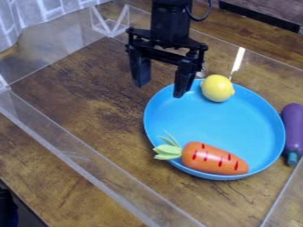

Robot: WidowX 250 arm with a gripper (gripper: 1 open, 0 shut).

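Note:
A black gripper [161,73] hangs open at the upper middle, its two fingers apart with nothing between them, over the back left rim of a blue plate. A toy carrot [211,158] with a pale green top lies at the front of the blue plate [207,120]. A yellow lemon-like ball [217,87] sits at the plate's back.
A purple eggplant-like toy [292,133] lies right of the plate at the frame's edge. The dark wooden surface [71,106] to the left is clear. Clear walls or strips border the left and bottom left.

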